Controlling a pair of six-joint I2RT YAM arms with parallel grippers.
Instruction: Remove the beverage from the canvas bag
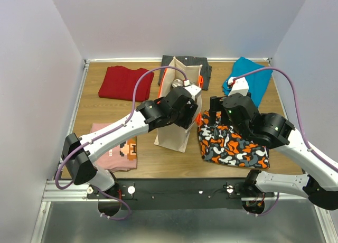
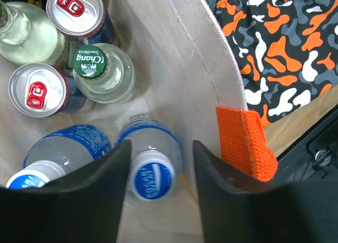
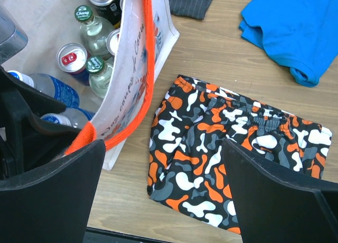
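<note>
The canvas bag [image 1: 171,139] stands mid-table with cans and bottles inside. My left gripper is over it, part open, its fingers either side of a blue-capped plastic bottle [image 2: 153,177]; whether they touch it I cannot tell. Another plastic bottle [image 2: 74,153], glass bottles [image 2: 103,76] and cans [image 2: 37,92] lie beside it in the left wrist view. My right gripper stands open to the right of the bag, above the camouflage cloth, with nothing between its fingers.
The camouflage cloth [image 1: 232,150] lies right of the bag, a blue cloth [image 1: 253,79] at back right, red [image 1: 121,82] and pink [image 1: 111,158] cloths at left, a dark grey cloth [image 1: 203,68] behind the bag. Bare wood shows between them.
</note>
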